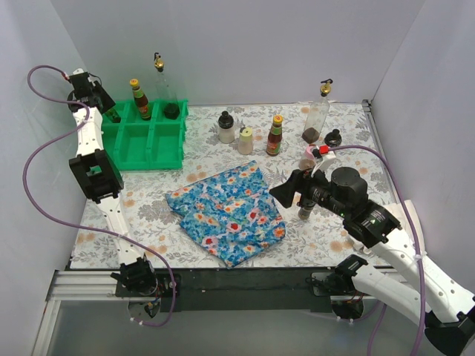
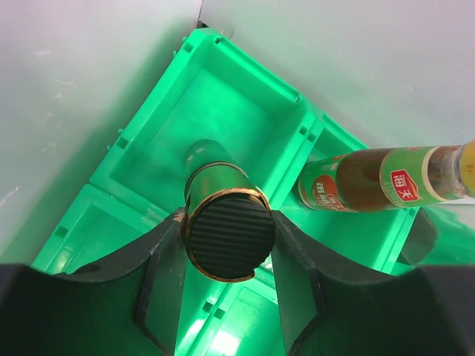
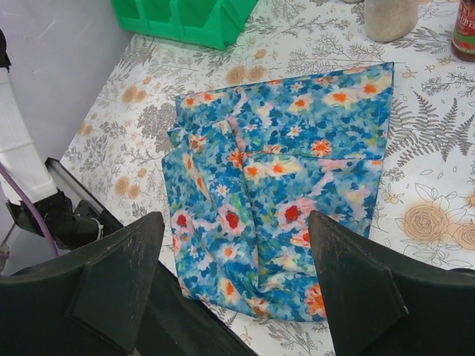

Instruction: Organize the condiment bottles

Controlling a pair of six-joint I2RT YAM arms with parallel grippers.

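Note:
Over the back-left compartment of the green organizer (image 1: 154,165), my left gripper (image 1: 108,101) is shut on a green bottle with a black ribbed cap (image 2: 230,233). In the left wrist view the bottle's body reaches down into that compartment; whether its base touches the floor I cannot tell. One compartment to the right stands a sauce bottle with a yellow cap (image 1: 141,100), and beyond it a tall glass bottle with a gold pourer (image 1: 169,93). My right gripper (image 1: 277,194) hangs open and empty over the right edge of the patterned cloth.
Outside the organizer stand a black-capped jar (image 1: 225,128), a pale-lidded jar (image 1: 246,141), a sauce bottle (image 1: 274,136) and a glass pourer bottle (image 1: 315,119). The blue floral cloth (image 1: 230,215) lies mid-table. Front compartments are empty.

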